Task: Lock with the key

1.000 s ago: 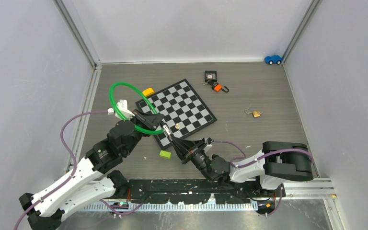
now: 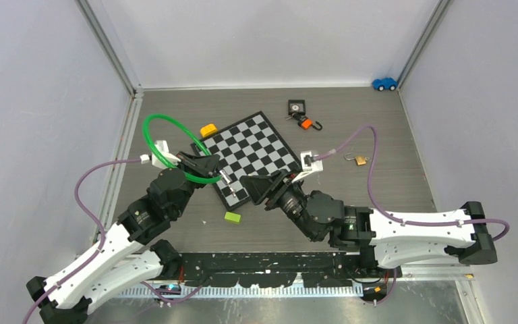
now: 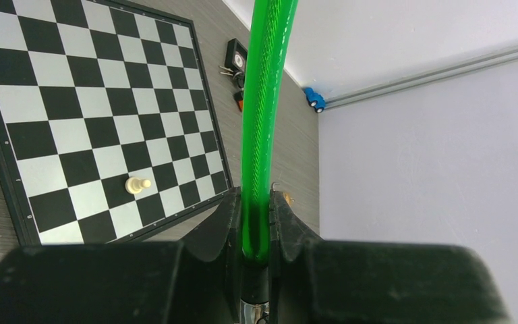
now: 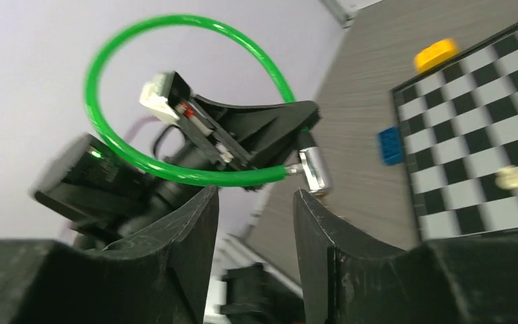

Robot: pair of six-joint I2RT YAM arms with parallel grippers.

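A green cable lock [image 2: 158, 120] forms a loop, held by my left gripper, whose fingers are closed round the green cable near its dark end. In the right wrist view the cable's silver lock body [image 4: 314, 169] hangs beside the left gripper, with a small blurred metallic piece below it, probably a key. My right gripper faces that lock body from a short distance, fingers apart and empty.
A chessboard [image 2: 246, 152] with a pale piece [image 3: 137, 185] lies behind the grippers. Around it are a yellow block [image 2: 208, 129], a green block [image 2: 233, 217], a black lock with keys [image 2: 297, 108], a brass padlock [image 2: 360, 160] and a blue toy car [image 2: 384, 84].
My right arm has drawn back from the lock body and risen, its elbow swinging right. The left gripper has shifted slightly left with the cable.
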